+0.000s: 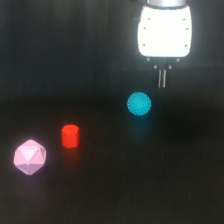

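Observation:
High on the right, a white arm end [165,33] carries my small gripper [162,86], whose thin fingers point down. The fingers look close together, too small to tell whether they are open or shut. Below and left of them a textured blue ball [139,104] sits on the dark surface, apart from the gripper. A red block [70,136], roughly cylindrical, stands left of centre. At the lower left lies a pink faceted ball [30,157]. No object shows between the fingers.
The dark surface [150,180] is bare across the front and right. A dark, faintly ribbed backdrop [60,50] rises behind the objects. Wide gaps separate the blue ball from the red block.

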